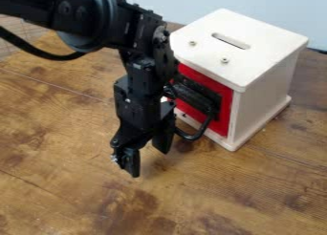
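Observation:
My black gripper (144, 151) hangs low over the wooden floor, left of the white wooden box (262, 86), with its fingers apart and nothing visible between them. The box has a red front panel (220, 122) with a black fitting on it, only its left edge hidden behind my arm. A black handle loops beside my wrist in front of that panel. The box's top has a slot (230, 39) and small screws.
Bare wooden floor (64, 172) fills the left and front of the view. A pale wall stands behind the box.

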